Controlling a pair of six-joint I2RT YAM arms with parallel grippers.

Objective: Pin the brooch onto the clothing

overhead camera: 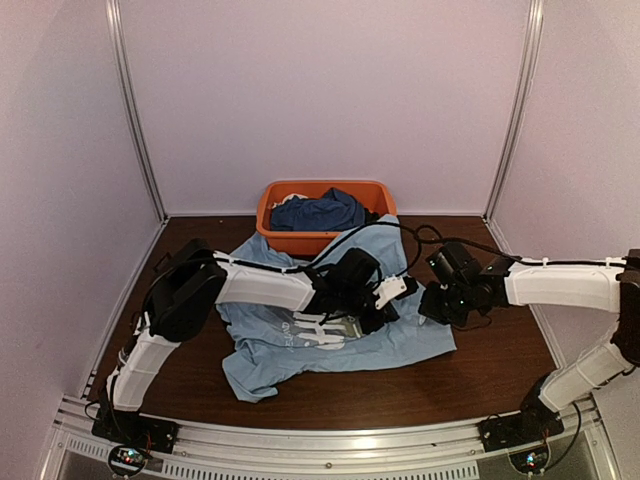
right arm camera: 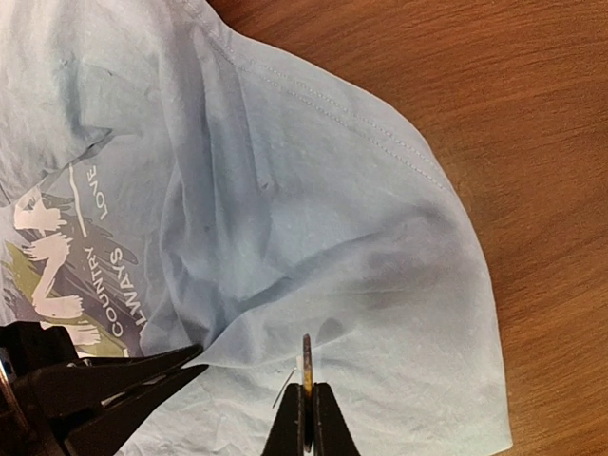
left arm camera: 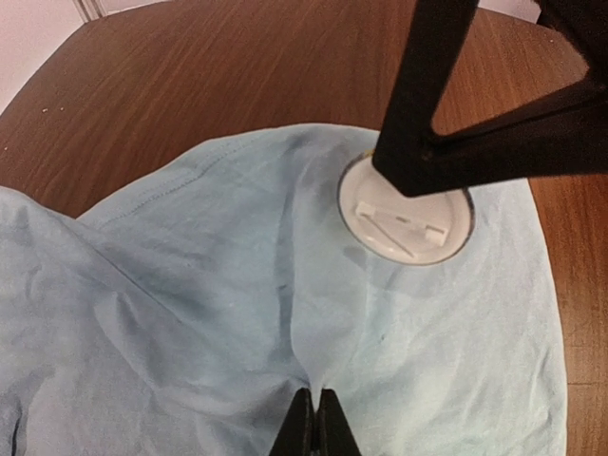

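Note:
A light blue printed garment (overhead camera: 400, 345) lies spread on the table. My left gripper is shut on a raised fold of this clothing; the fold runs up to its fingertips in both wrist views. A round brooch (left arm camera: 442, 217) hangs from my right gripper, which is shut on its rim. The left wrist view shows the brooch's white back with its clasp and pin. Edge-on in the right wrist view, the brooch has its thin pin (right arm camera: 284, 388) slanting out toward the left, apart from the pinched fold. From above, the arms hide most of this.
Behind the garment an orange bin (overhead camera: 330, 187) holds dark blue cloth (overhead camera: 322, 212). Black cables (overhead camera: 415, 235) arch above both arms. Bare wooden table (overhead camera: 500, 365) shows to the right and in front of the garment.

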